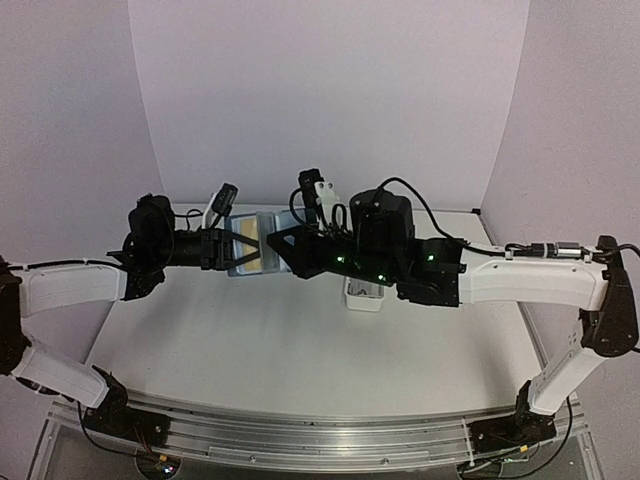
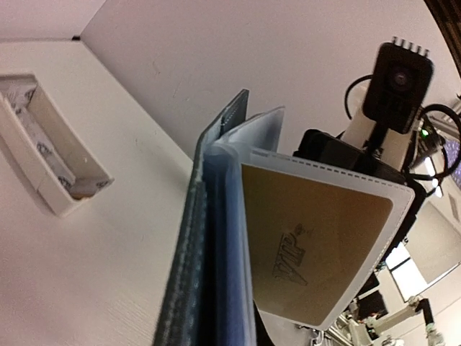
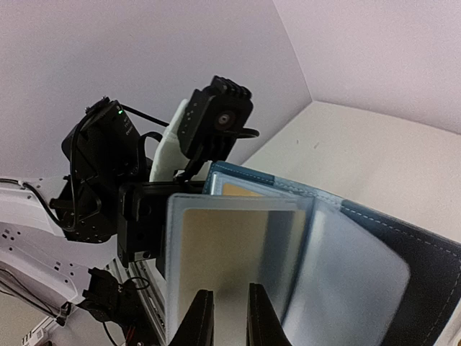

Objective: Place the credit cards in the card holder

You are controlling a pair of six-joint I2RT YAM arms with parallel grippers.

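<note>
The blue card holder point(image 1: 243, 228) hangs open above the table with my left gripper point(image 1: 250, 250) shut on its left part. Inside one of its clear sleeves is a gold card point(image 2: 310, 231) marked VIP. Folded pages and the dark blue cover point(image 3: 425, 274) fan out in the right wrist view. My right gripper is part open in front of the clear sleeves point(image 3: 349, 277); whether a page lies between its fingertips is hard to tell. No card shows in that gripper.
A white open box point(image 1: 364, 302) stands on the table, partly covered by my right arm in the top view; its patterned inside shows in the left wrist view. The front of the white table point(image 1: 300, 360) is clear.
</note>
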